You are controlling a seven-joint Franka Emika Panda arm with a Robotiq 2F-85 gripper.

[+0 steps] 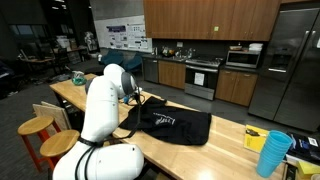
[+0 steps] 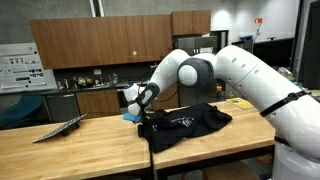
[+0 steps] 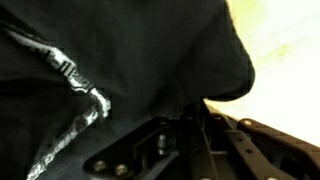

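Observation:
A black garment (image 1: pixel 175 122) lies spread and rumpled on the wooden table, its near-left side bunched toward the arm. In the wrist view the black cloth (image 3: pixel 150 50) fills most of the picture, with a pale printed marking (image 3: pixel 72 75) running along the left. My gripper is shut on the cloth near a rounded edge at the right, the fold hiding its fingertips. Exterior view 2 shows the garment (image 2: pixel 190 122) stretching right from beneath the gripper (image 2: pixel 137 110).
A stack of blue cups (image 1: pixel 272 153) stands at the table's right end, near a yellow item (image 1: pixel 256 137). Bare wooden tabletop (image 2: pixel 60 150) stretches left of the garment. Two stools (image 1: pixel 40 124) stand beside the table at the left.

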